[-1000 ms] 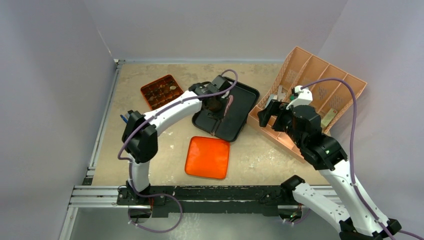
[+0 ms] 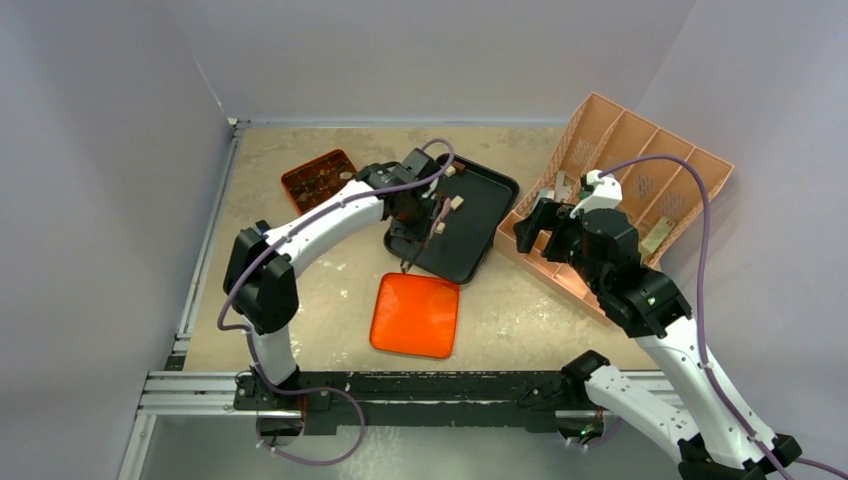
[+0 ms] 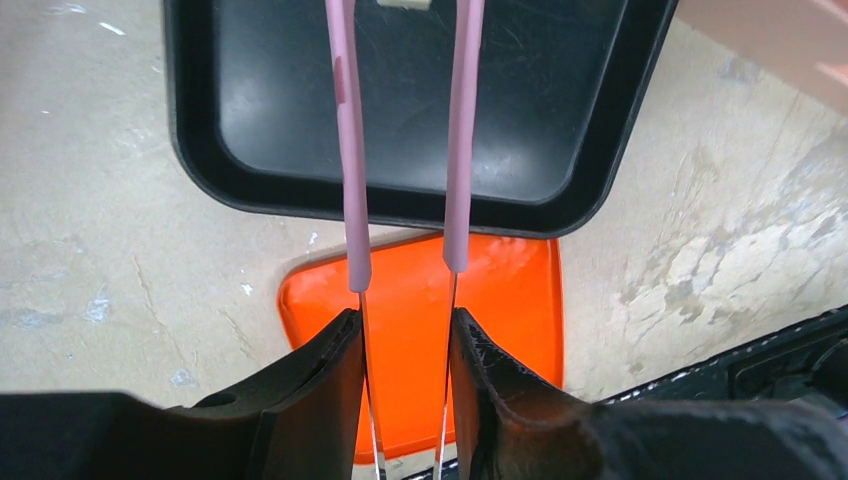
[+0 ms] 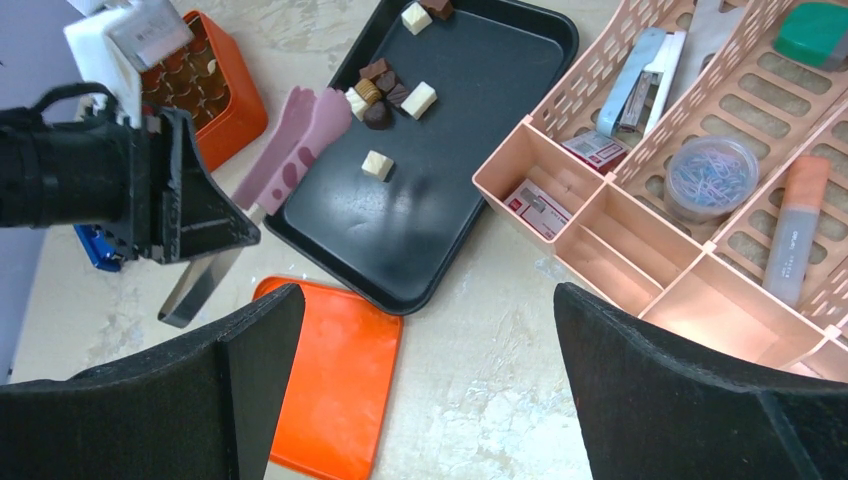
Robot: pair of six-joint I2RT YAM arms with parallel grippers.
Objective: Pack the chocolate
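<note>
Brown and white chocolate pieces [image 4: 376, 113] sit in the black tray [image 4: 410, 250]; the orange chocolate box [image 4: 216, 120] with compartments stands at the back left. My left gripper, holding long pink-tipped tongs [image 3: 460, 140], is over the black tray. It is shut on a pair of pink-tipped tongs, their arms still apart along their visible length; their upper ends run out of the left wrist view. My right gripper [image 2: 530, 225] stands open above the organiser's edge, nothing seen between its fingers.
The peach organiser [image 4: 640, 250] with stationery stands right of the black tray. An orange lid [image 2: 414, 315] lies in front of the tray. Bare table is free around the lid. A blue object [image 4: 95, 250] lies at the left.
My left arm is still over the black tray, slightly left of where it was a second ago. The right arm is still.
</note>
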